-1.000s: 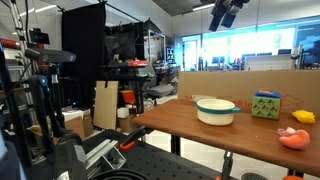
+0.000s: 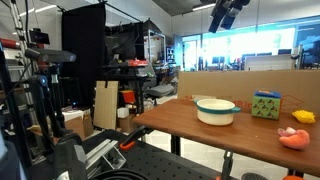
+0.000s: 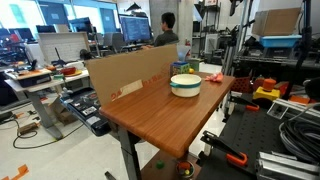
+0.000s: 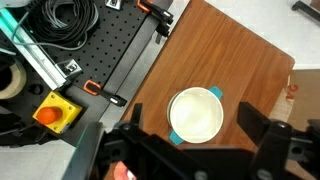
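On the wooden table (image 2: 180, 118) sits a round white pot (image 2: 216, 112) with teal handles. From above, in the wrist view, the pot (image 4: 195, 115) shows a plain pale round top; whether that is a lid or its inside, I cannot tell. High over the table, well clear of the pot, hangs my gripper (image 2: 220, 22), partly cut off by the top edge of exterior view 1. In the wrist view its dark fingers (image 4: 265, 145) stand wide apart on either side of the pot, and nothing is held between them.
Behind the pot stands a blue and green box (image 2: 266, 104). A pink object (image 2: 294, 138) lies near the table's right end, with a yellow object (image 2: 303, 116) farther back. A low board (image 3: 130, 80) lines one long side. Bare table (image 3: 165, 122) lies on the pot's other side.
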